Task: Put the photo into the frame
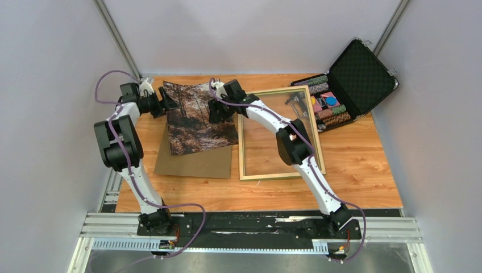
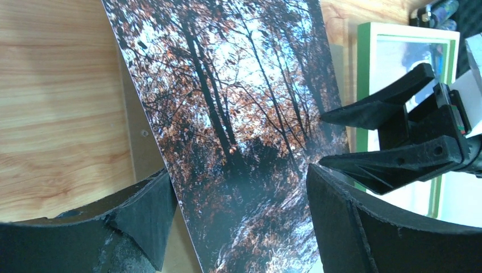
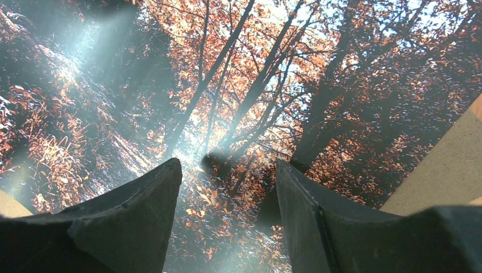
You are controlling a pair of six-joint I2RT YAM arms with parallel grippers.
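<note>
The photo (image 1: 193, 133), a print of autumn trees, lies skewed over a brown backing board (image 1: 196, 165), left of the wooden frame (image 1: 241, 153). At the photo's left edge, my left gripper (image 1: 168, 102) stands open; in the left wrist view its fingers (image 2: 136, 219) are wide apart, with one beside the photo's edge and the other over the print. My right gripper (image 1: 214, 110) is over the photo's right part. Its fingers (image 3: 150, 196) are parted in the right wrist view, with the print's surface behind them and nothing visibly pinched.
An open black case (image 1: 364, 77) with chip rolls stands at the back right, next to the frame. Small metal tools (image 1: 296, 105) show within the frame's upper right area. Bare wood (image 1: 364, 165) lies to the right and along the front.
</note>
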